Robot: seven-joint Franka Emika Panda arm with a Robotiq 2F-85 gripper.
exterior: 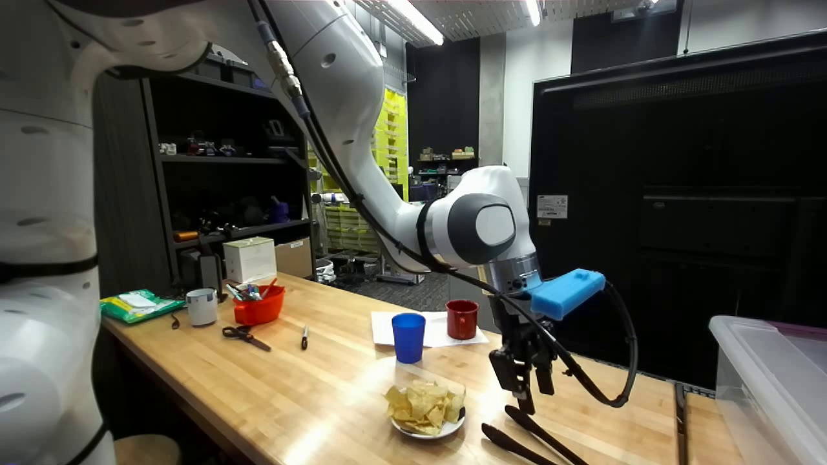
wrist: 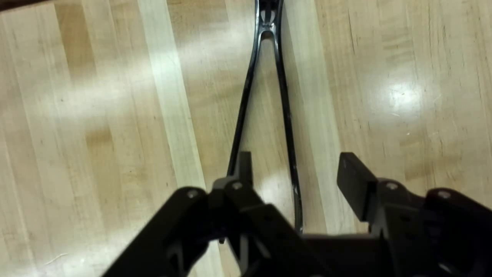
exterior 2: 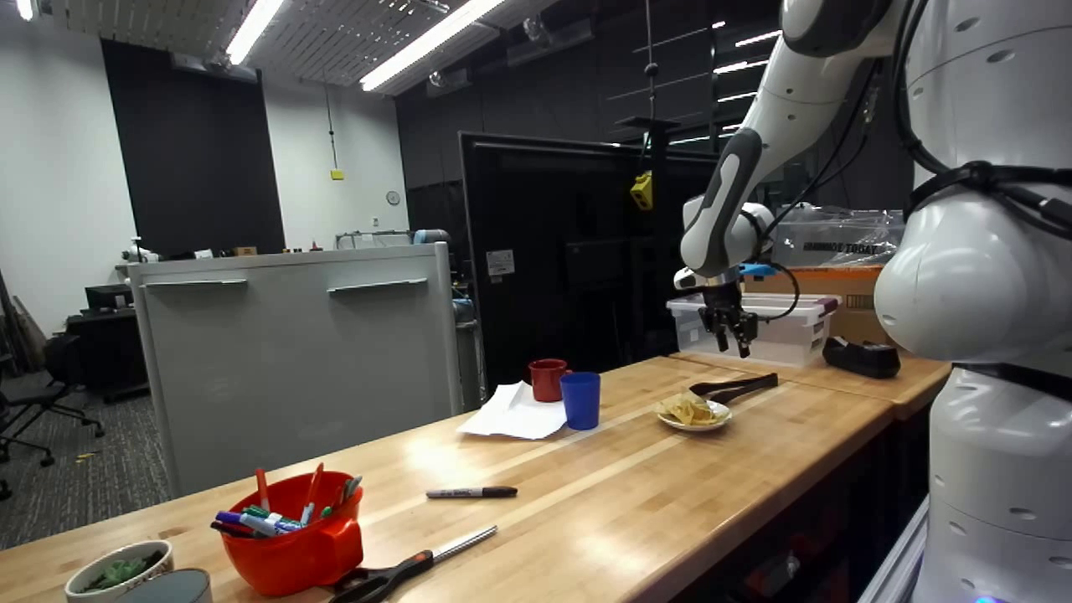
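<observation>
Black tongs (wrist: 285, 99) lie spread on the wooden table below my gripper; in the wrist view their two arms run down from the joined end at the top. My gripper's fingers (wrist: 354, 184) stand apart with nothing held between them, above the table. In exterior view 1 the tongs (exterior: 535, 434) rest to the right of a white plate (exterior: 434, 434) of chips (exterior: 426, 404), with the gripper (exterior: 535, 391) over them. The lower ends of the tongs are partly hidden by the gripper in the wrist view.
A blue cup (exterior: 408, 338) and a red mug (exterior: 462, 319) stand behind the plate, by white paper (exterior: 384, 329). A clear plastic bin (exterior: 764, 380) is at the right. Scissors (exterior: 245, 336), a marker (exterior 2: 472, 492) and a red pen container (exterior 2: 291, 543) sit farther off.
</observation>
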